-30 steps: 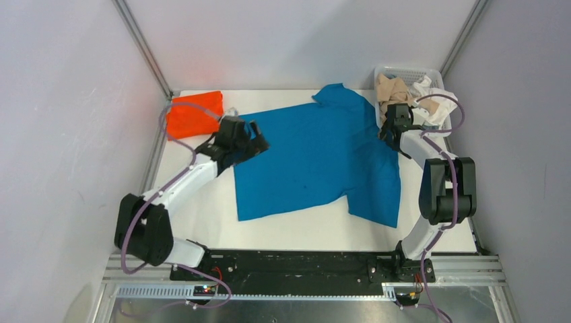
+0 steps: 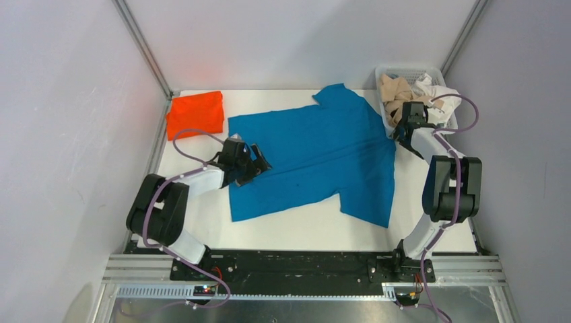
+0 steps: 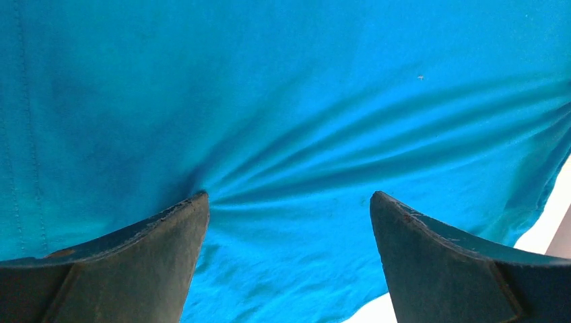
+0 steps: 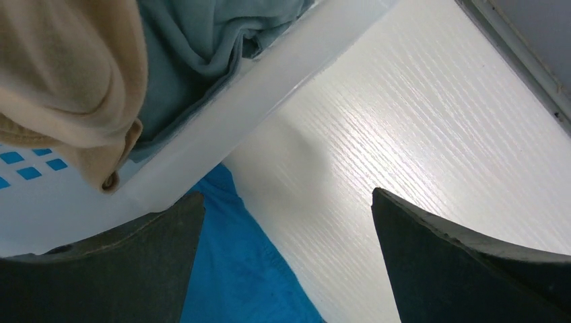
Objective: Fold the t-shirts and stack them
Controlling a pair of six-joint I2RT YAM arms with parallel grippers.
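A blue t-shirt (image 2: 303, 155) lies spread sideways across the table, its hem at the left and sleeves at the right. Creases run along its middle, out from beneath my left gripper (image 2: 261, 160). That gripper is open, low over the left part of the shirt; in the left wrist view blue cloth (image 3: 289, 202) shows between its spread fingers. My right gripper (image 2: 402, 134) stands open at the front left corner of the basket (image 2: 384, 70). Between its fingers in the right wrist view are bare table and the shirt's edge (image 4: 262, 269).
An orange folded shirt (image 2: 195, 114) rests at the table's back left corner. Beige cloth (image 2: 396, 91) and white cloth (image 2: 444, 101) fill the basket at the back right. Bare table (image 2: 289, 232) runs along the front edge.
My left gripper came down onto the shirt and moved a little toward the front. The shirt's front and right parts shifted slightly left, and creases appeared. My right gripper moved a little to the right.
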